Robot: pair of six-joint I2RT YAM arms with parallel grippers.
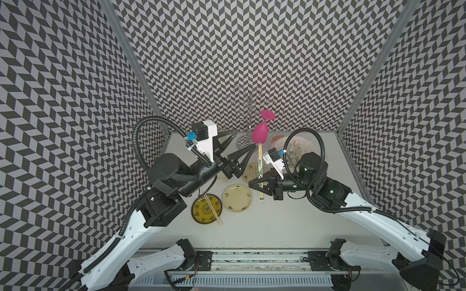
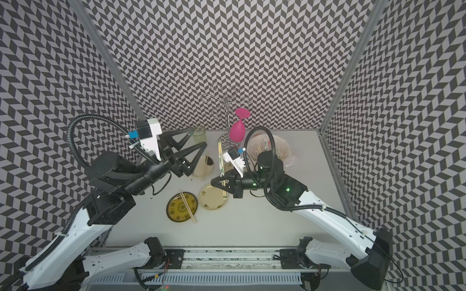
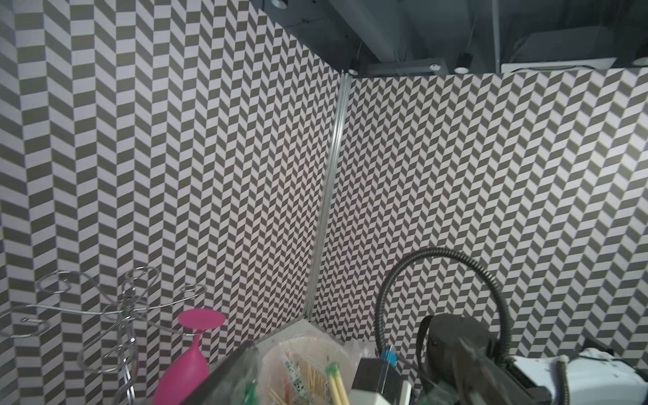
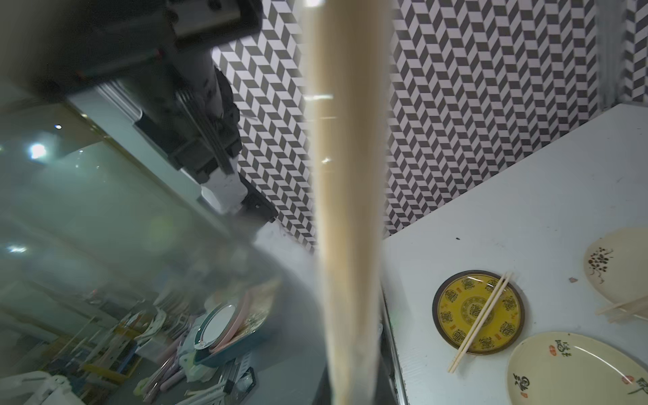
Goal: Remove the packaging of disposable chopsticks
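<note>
A pair of chopsticks (image 1: 260, 155) with a green-printed strip stands nearly upright above the table, with my right gripper (image 1: 251, 184) shut on it low down; close up it fills the middle of the right wrist view, blurred. My left gripper (image 2: 194, 138) is open, its fingers apart up and left of the chopsticks' top, with nothing seen held. Loose chopsticks (image 4: 479, 322) rest across a yellow plate (image 1: 199, 211). Whether any wrapper still covers the held pair is unclear.
Cream plates (image 1: 237, 198) lie mid-table. Behind stand a metal rack with a pink glass (image 2: 237, 131), a green glass (image 2: 199, 133) and a clear bag of chopsticks (image 2: 267, 145). The front right of the table is clear.
</note>
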